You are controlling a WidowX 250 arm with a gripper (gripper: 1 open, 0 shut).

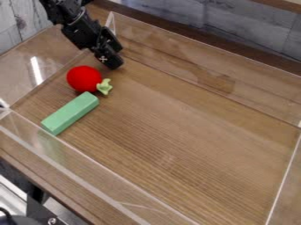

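At the upper left, the black arm reaches down to my gripper (107,59), whose fingers are small and dark; whether they are open or shut is unclear. Just below it on the wooden surface sits a red round object (83,78) with a small pale green piece (104,87) at its right. A green rectangular block (69,113) lies diagonally lower down.
The wooden table (188,132) is clear across its middle and right. A grey wall (235,18) runs along the back right.
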